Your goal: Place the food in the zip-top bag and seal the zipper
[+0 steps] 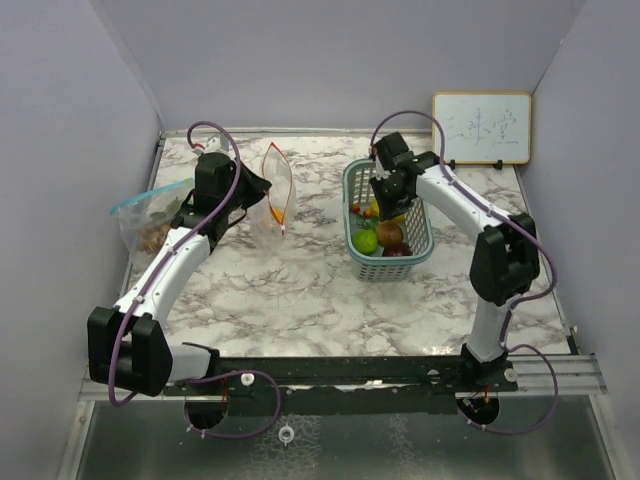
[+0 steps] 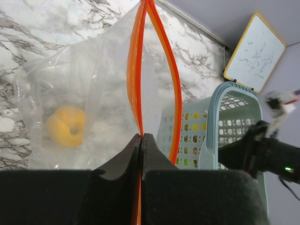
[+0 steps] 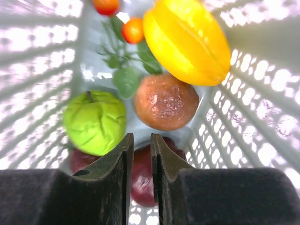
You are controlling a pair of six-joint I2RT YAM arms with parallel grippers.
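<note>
My left gripper is shut on the orange zipper edge [image 2: 136, 70] of a clear zip top bag [image 2: 101, 117], whose mouth gapes upright. A yellow food piece [image 2: 65, 126] lies inside. Over the grey-green basket [image 1: 362, 270], my right gripper points down with its fingers close together, a narrow gap between them. Through that gap a dark red fruit [image 3: 143, 180] shows; whether it is gripped cannot be told. Nearby in the basket are a green pepper [image 3: 93, 122], a brown potato-like food [image 3: 165, 102] and a yellow star fruit [image 3: 187, 40].
Small red tomatoes [image 3: 133, 30] and green leaves [image 3: 126, 82] also lie in the basket. Another clear bag with brown contents [image 1: 152, 238] stands at the left wall. A whiteboard [image 1: 482, 128] is at the back right. The front middle of the marble table [image 1: 290, 310] is bare.
</note>
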